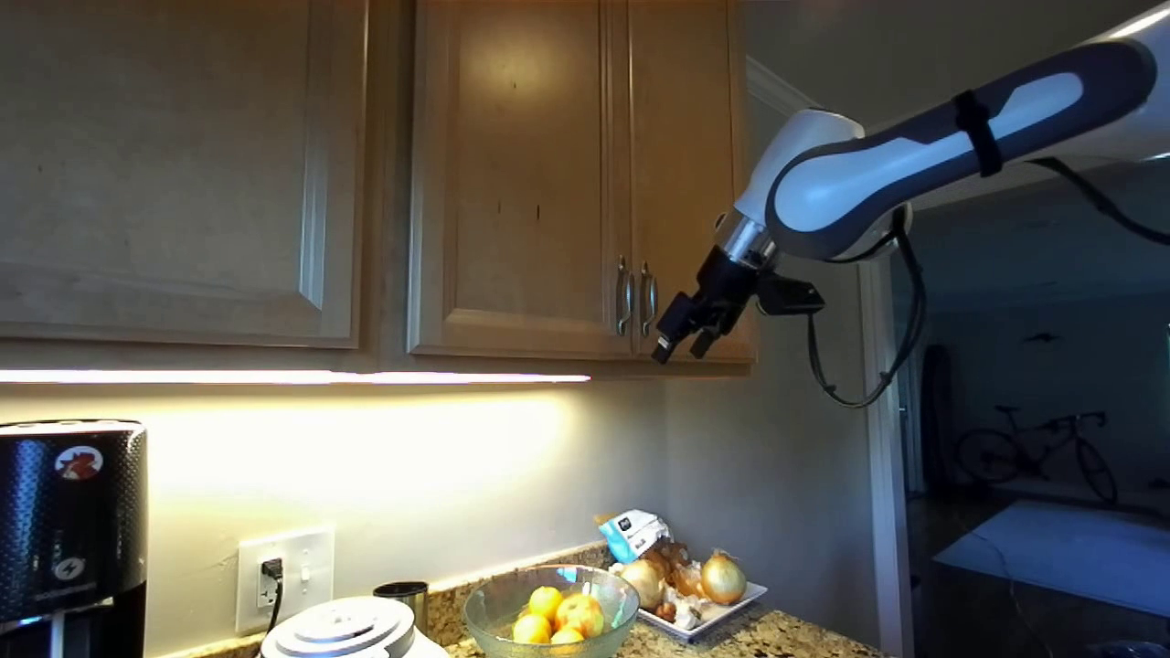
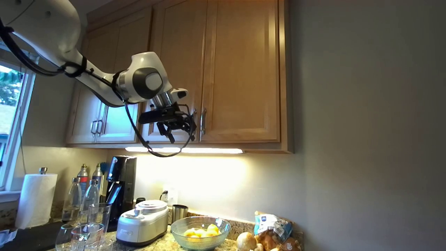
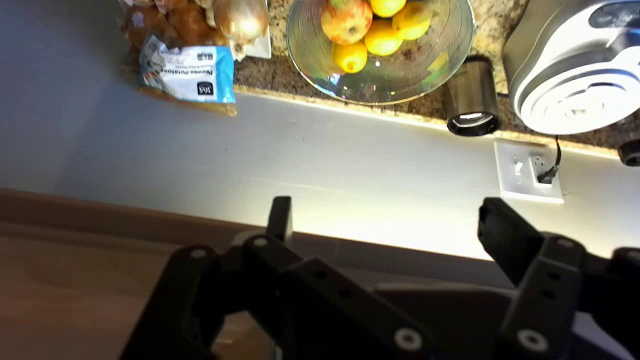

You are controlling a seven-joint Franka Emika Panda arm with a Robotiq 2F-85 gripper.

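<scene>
My gripper (image 1: 682, 349) hangs in front of the lower edge of the wooden upper cabinet (image 1: 526, 164), close to its two metal handles (image 1: 624, 296) in exterior view 1. In the wrist view the two black fingers (image 3: 279, 217) stand wide apart, nothing between them; beyond the gap are the lit wall and the cabinet's underside. Exterior view 2 has the gripper tilted down near the cabinet doors (image 2: 242, 75), a handle (image 2: 203, 121) just to its right. Whether a finger touches a handle, I cannot tell. Both doors look closed.
Below on the counter stand a glass bowl of fruit (image 1: 490, 616), a white plate (image 1: 749, 597) with onions and a potato bag (image 1: 633, 534), a metal cup (image 2: 179, 212) and a white appliance (image 2: 142, 224). Glasses (image 2: 87, 234) crowd the left. Air between cabinet and counter is free.
</scene>
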